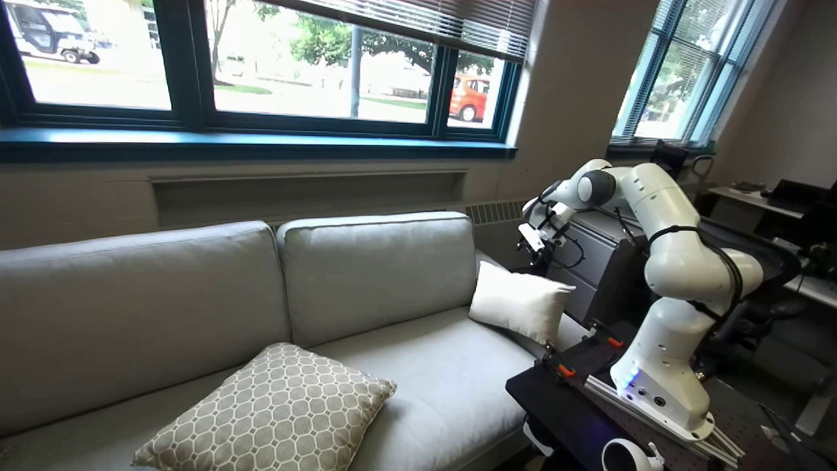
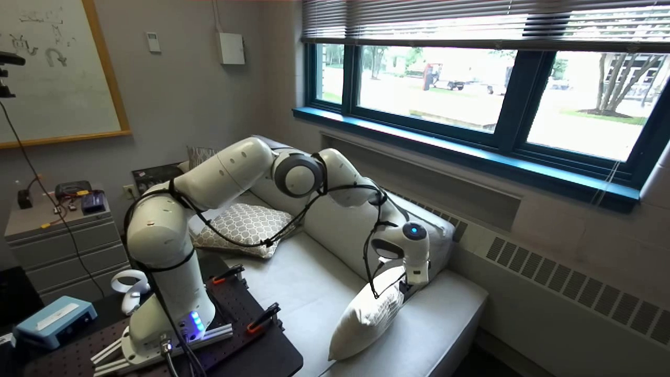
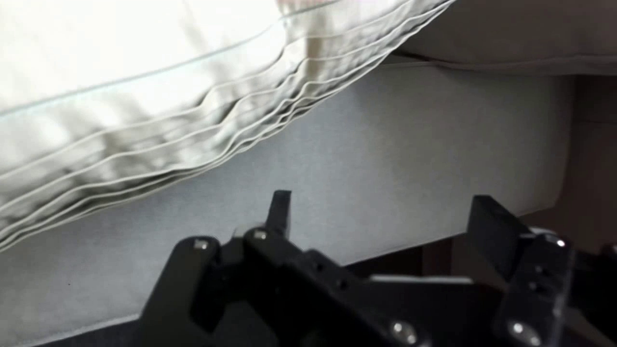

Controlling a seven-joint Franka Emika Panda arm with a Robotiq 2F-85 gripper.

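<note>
At the right end of the couch a white pillow leans upright. Its pleated edge fills the upper left of the wrist view, where the white pillow is apart from the fingers. My gripper is open, its black fingers wide apart over the grey couch arm with nothing between them. In the first exterior view the gripper is just above and behind the pillow's top edge. From the other side, the white pillow partly hides my fingertips.
A patterned pillow lies on the grey couch seat further left. The couch backrest stands along the wall. Black clamps with orange handles edge the robot's table, and a filing cabinet is behind.
</note>
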